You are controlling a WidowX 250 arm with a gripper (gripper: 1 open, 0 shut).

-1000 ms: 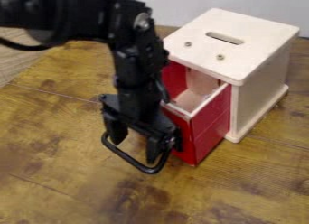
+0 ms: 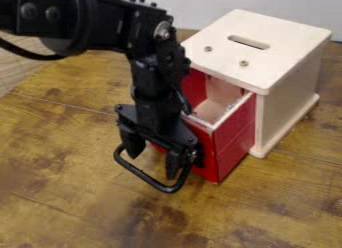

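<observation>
My black gripper (image 2: 158, 150) hangs low at the front of a small wooden cabinet (image 2: 271, 54), against the red front of its drawer (image 2: 231, 145). The drawer is pulled out, and its pale inside shows just right of my wrist. A black loop bar spans the lower part of the gripper. Whether the fingers are open or shut, or hold anything, I cannot tell; the gripper's body hides part of the drawer.
Bare wooden floor (image 2: 74, 182) lies to the left, in front and to the lower right. A white wall stands behind the cabinet at the top.
The arm and gripper have barely moved; the drawer and cabinet look the same. The view from one second ago is blurrier.
</observation>
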